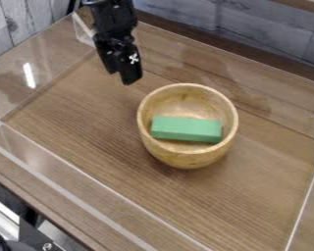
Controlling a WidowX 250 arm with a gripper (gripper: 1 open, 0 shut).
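Observation:
My black gripper (125, 69) hangs over the upper middle of the wooden table, up and to the left of a round wooden bowl (186, 100), apart from it. It is open, and I see nothing held in it. A green rectangular block (186, 127) lies inside the bowl, toward its lower half.
The table (81, 147) is bare to the left of the bowl, below it and to its right. Darker edges and surfaces border the table at the top right and at the left.

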